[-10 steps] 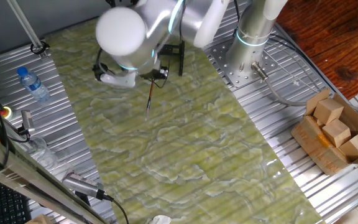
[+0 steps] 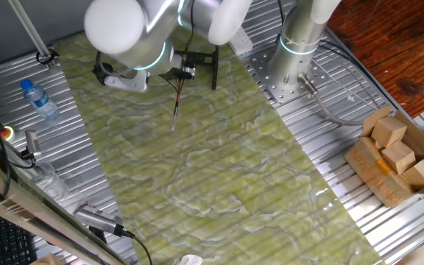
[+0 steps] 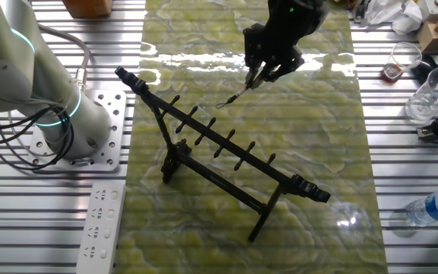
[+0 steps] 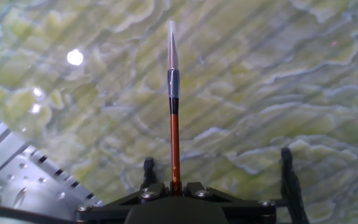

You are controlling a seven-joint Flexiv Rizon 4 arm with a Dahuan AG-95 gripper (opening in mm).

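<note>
A brush (image 4: 174,143) with a brown handle and a pale tip in what looks like a clear sleeve is clasped in my gripper. The fingers are shut around the handle, and the tip points away from the gripper. In exterior view 1 the brush (image 2: 176,110) slants down over the green mat, clear of other objects. A black rack (image 3: 215,137) with a row of pegs stands on the mat. My gripper (image 3: 258,74) shows just beyond it in exterior view 2, where a thin cord loop (image 3: 225,102) hangs from the brush's end near the rack's top bar.
The green marbled mat (image 2: 219,184) is mostly bare. A water bottle (image 2: 40,100) stands left of it, and a cardboard box (image 2: 377,177) of wooden blocks sits to the right. A power strip (image 3: 101,228) lies beside the robot's base.
In exterior view 1 the arm has shifted left and slightly up, uncovering more of the rack. The brush has moved with it a little, still in the gripper.
</note>
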